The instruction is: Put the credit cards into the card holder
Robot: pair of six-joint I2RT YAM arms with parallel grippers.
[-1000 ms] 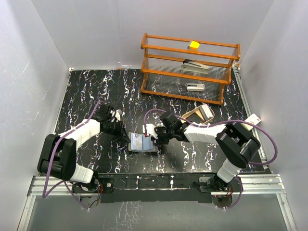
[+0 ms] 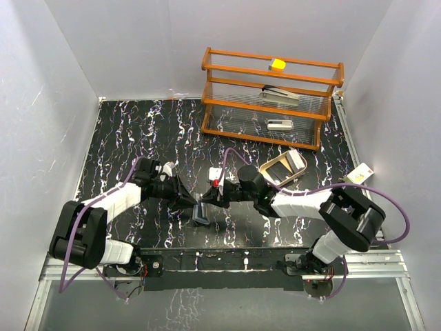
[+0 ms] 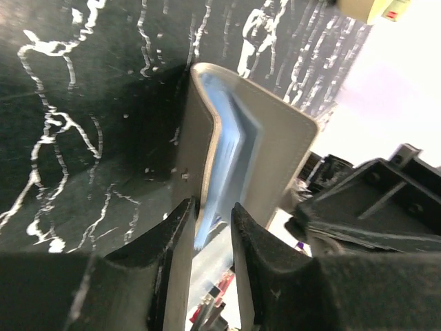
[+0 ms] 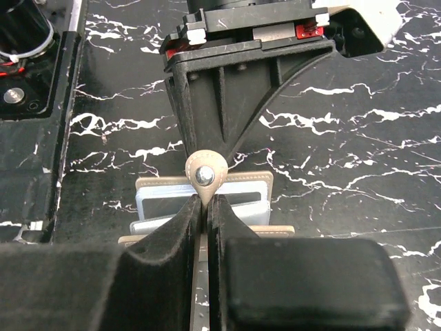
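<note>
The beige card holder [image 2: 201, 215] with pale blue sleeves stands tilted up at the middle front of the table. My right gripper is shut on its edge by the snap tab [image 4: 205, 167]. My left gripper is at the holder's other side, its fingertips at the edge of the holder [image 3: 269, 138]; by the wide top view its arm reaches in from the left. Whether its fingers grip the holder is hard to see, but they stand slightly apart.
An oval basket [image 2: 272, 181] with pale items lies behind the right arm. A wooden rack [image 2: 262, 139] with staplers stands at the back. The back left of the table is clear.
The holder has gone from lying spread flat to standing tilted and narrower. My left gripper has moved right and forward to it; the right arm has shifted slightly right.
</note>
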